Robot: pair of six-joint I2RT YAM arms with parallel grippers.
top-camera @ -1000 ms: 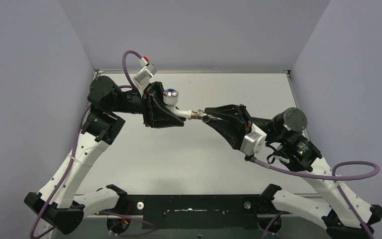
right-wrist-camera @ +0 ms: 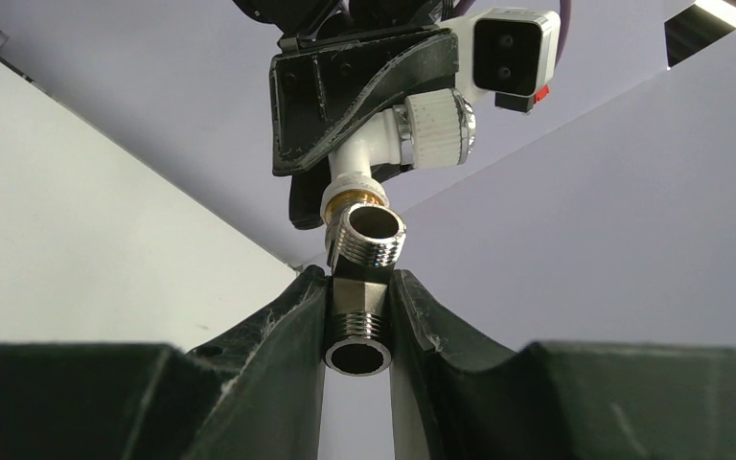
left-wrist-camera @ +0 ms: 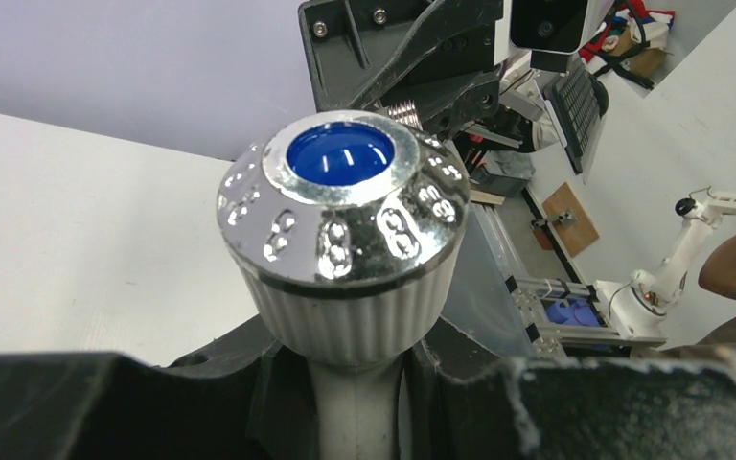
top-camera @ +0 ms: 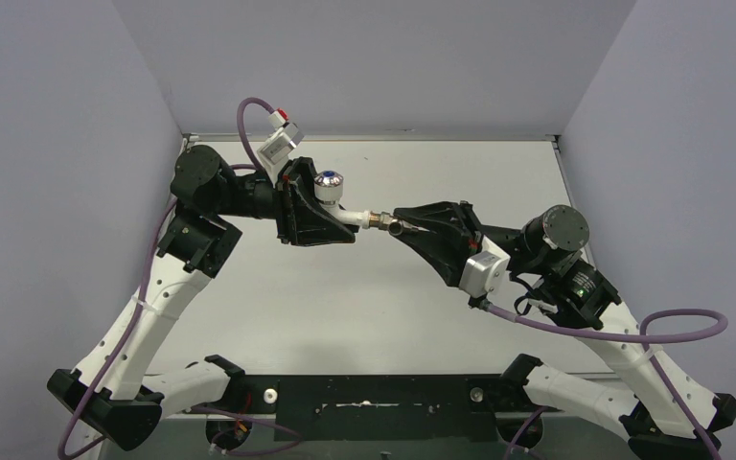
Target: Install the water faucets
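A white faucet body with a chrome, blue-centred knob is held above the table by my left gripper, shut on its white pipe. In the left wrist view the knob hides only the middle of what lies beyond. My right gripper is shut on a metal threaded tee fitting, one open end facing the right wrist camera. Brass thread shows between the faucet's white collar and the fitting. The two parts meet end to end in line; how deep the thread sits is hidden.
Below both arms the white table is bare. Grey walls enclose both sides and the back. A purple cable loops from the right arm, and another runs along the left arm.
The right arm and wrist have shifted slightly left in the top view. My left arm and the faucet look still, and both grips are unchanged.
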